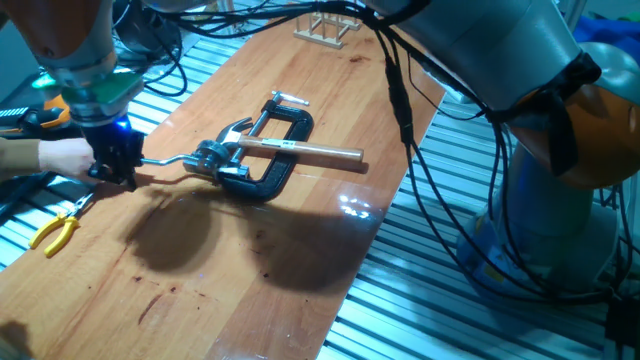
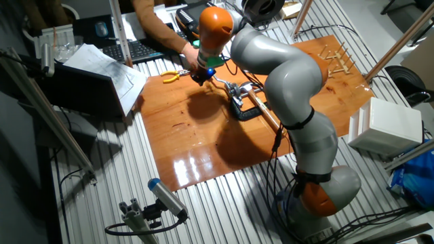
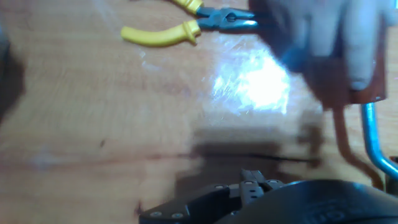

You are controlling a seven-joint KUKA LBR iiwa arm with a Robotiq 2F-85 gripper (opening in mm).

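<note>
My gripper (image 1: 122,186) hangs above the left part of the wooden table, beside a person's hand (image 1: 65,155). In the wrist view its dark fingertips show only at the bottom edge, over bare wood; how far apart they stand is unclear. The hand (image 3: 333,31) is on the end of a bent metal crank (image 3: 371,134) at the upper right. That crank leads to a metal mechanism (image 1: 208,158) beside a black C-clamp (image 1: 268,187). A hammer with a wooden handle (image 1: 320,151) lies across the clamp. Yellow-handled pliers (image 1: 62,228) lie near the table's left edge.
A small wooden rack (image 1: 325,30) stands at the far end. The person's arm (image 2: 152,27) reaches in close to my gripper. Bare table (image 2: 183,146) lies on the side nearest the exterior view 2 camera.
</note>
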